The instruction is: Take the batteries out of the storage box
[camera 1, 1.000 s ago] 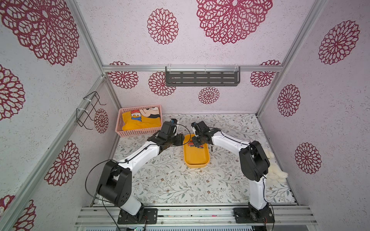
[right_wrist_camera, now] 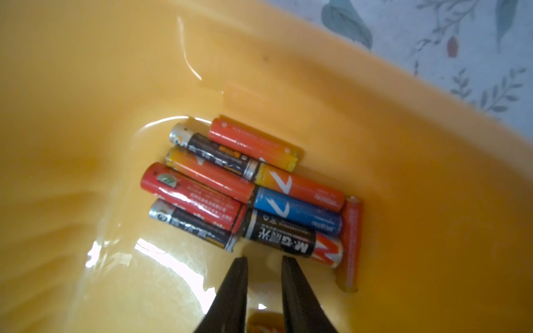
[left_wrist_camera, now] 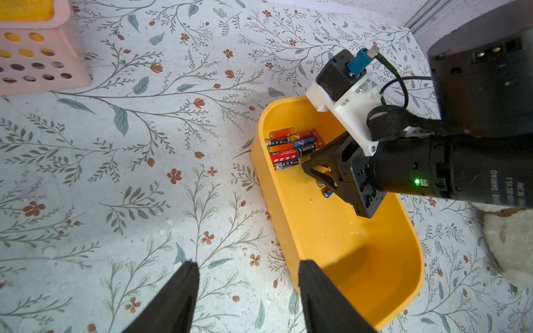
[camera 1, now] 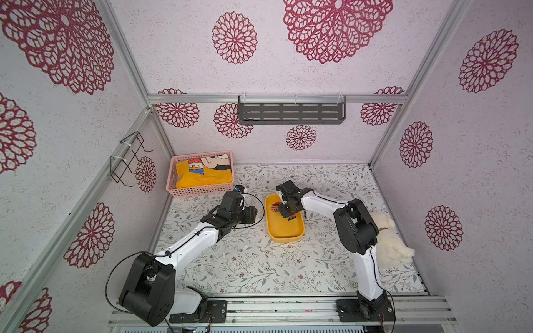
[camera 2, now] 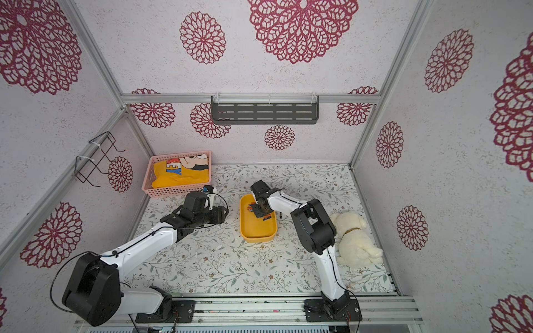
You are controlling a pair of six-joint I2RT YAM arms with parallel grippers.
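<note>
The yellow storage box (camera 1: pixel 286 233) stands mid-table. Against one end of its floor, several red, black, blue and orange batteries (right_wrist_camera: pixel 244 194) lie side by side, one red battery (right_wrist_camera: pixel 352 244) crosswise at their ends. My right gripper is down inside the box beside this group, its fingertips apart with a narrow gap. Behind them at the bottom edge, part of an orange battery (right_wrist_camera: pixel 265 328) shows. A blue-ended battery (left_wrist_camera: pixel 327 193) peeks out from under the right gripper in the left wrist view. To the left of the box, my left gripper is open and empty.
A pink basket (camera 1: pixel 201 192) with yellow cloth stands at the back left. A white plush toy (camera 1: pixel 391 244) sits at the right, behind the right arm. One small dark object (camera 1: pixel 304 214) lies just right of the box. The front tabletop is clear.
My left gripper has drawn back leftward from the box. The right gripper has stayed in it, and a dark battery now shows nearer the box's middle. The box has shifted slightly right.
</note>
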